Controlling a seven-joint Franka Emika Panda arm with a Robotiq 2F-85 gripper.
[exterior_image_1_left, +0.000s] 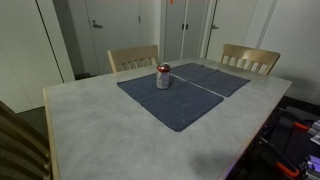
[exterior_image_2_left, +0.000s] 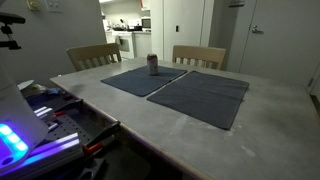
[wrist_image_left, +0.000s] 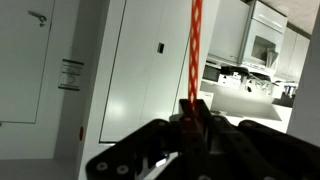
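In the wrist view, a long thin red straw-like stick (wrist_image_left: 195, 45) rises from between the dark fingers of my gripper, which is shut on it. Only a small red tip of this stick (exterior_image_1_left: 171, 2) shows at the top edge of exterior view 1. The gripper itself lies outside both exterior views. A red and silver can (exterior_image_1_left: 163, 77) stands upright on the nearer dark placemat (exterior_image_1_left: 180, 105); exterior view 2 shows the same can (exterior_image_2_left: 152, 65) upright. Whether its top is open cannot be made out.
A second dark placemat (exterior_image_1_left: 208, 78) lies across the pale table (exterior_image_1_left: 90, 130). Wooden chairs, two of them at the back (exterior_image_1_left: 134, 57), surround the table. Much of the tabletop on the left in exterior view 1 is bare.
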